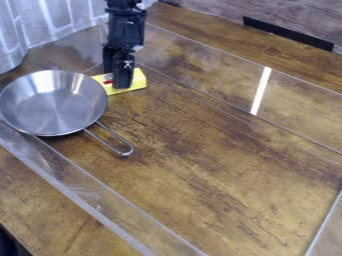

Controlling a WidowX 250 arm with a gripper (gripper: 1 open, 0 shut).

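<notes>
My black gripper (118, 78) reaches down from the top to a yellow sponge-like block (131, 84) lying on the wooden table behind the steel pan. Its fingertips are at the block's top, over its middle. The pan (51, 100) sits at the left, its handle pointing toward the lower middle.
The wooden table (221, 160) is clear across the middle and right. Transparent strips or panels run along its sides. A white curtain (27, 30) hangs at the back left.
</notes>
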